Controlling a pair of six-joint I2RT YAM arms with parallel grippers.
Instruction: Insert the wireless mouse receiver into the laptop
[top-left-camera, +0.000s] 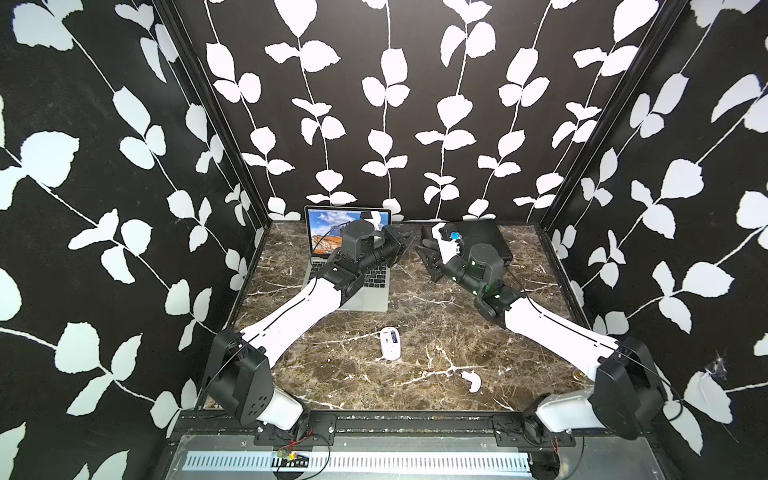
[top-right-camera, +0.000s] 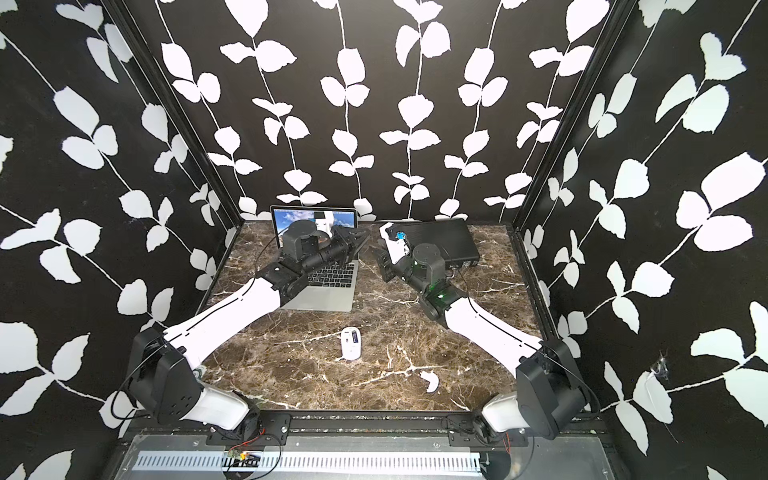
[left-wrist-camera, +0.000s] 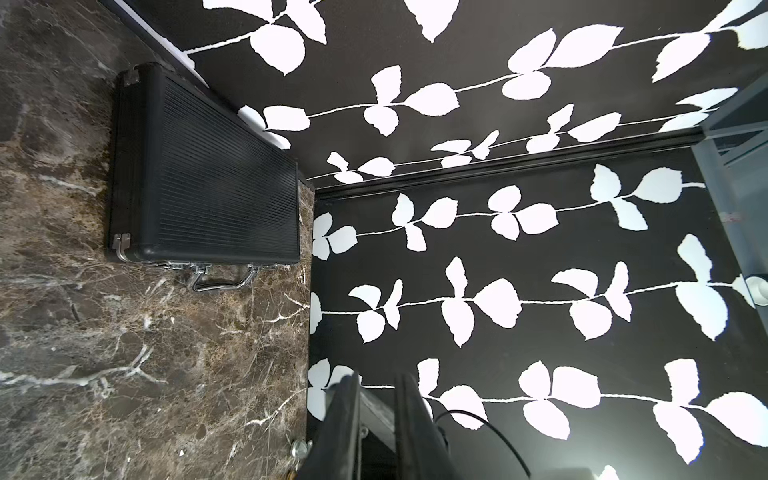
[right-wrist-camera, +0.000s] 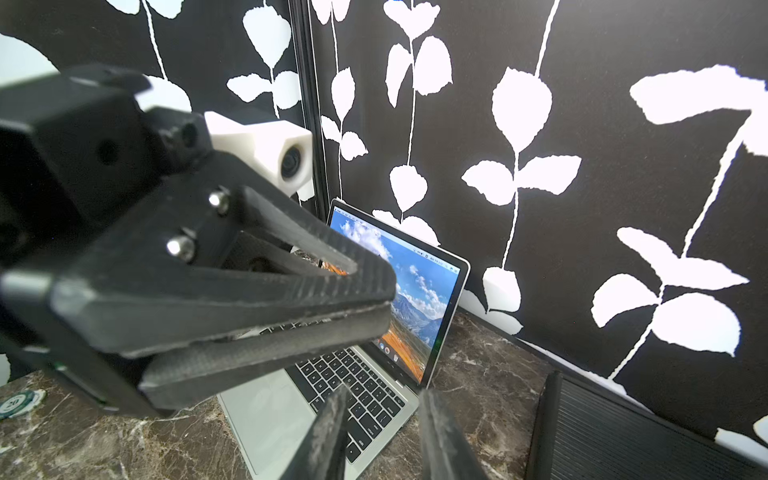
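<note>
The open laptop (top-left-camera: 369, 301) stands at the back left, its screen lit. My left gripper (top-left-camera: 411, 238) is above the laptop's right side, pointing right; in the right wrist view its fingers (right-wrist-camera: 352, 280) lie almost together. No receiver can be made out between them. Facing it across a small gap is my right gripper (top-left-camera: 421, 254), between laptop and black case. In the right wrist view its fingers (right-wrist-camera: 324, 436) show a gap with nothing distinct in it. The white mouse (top-left-camera: 390, 343) lies on the front middle of the table, a dark compartment showing. I cannot find the receiver.
A black case lies at the back right, behind the right gripper. A small white curved piece (top-left-camera: 472, 381) rests on the table right of the mouse. The marble tabletop (top-left-camera: 432, 320) is free between laptop, case and mouse. The two gripper tips are close together.
</note>
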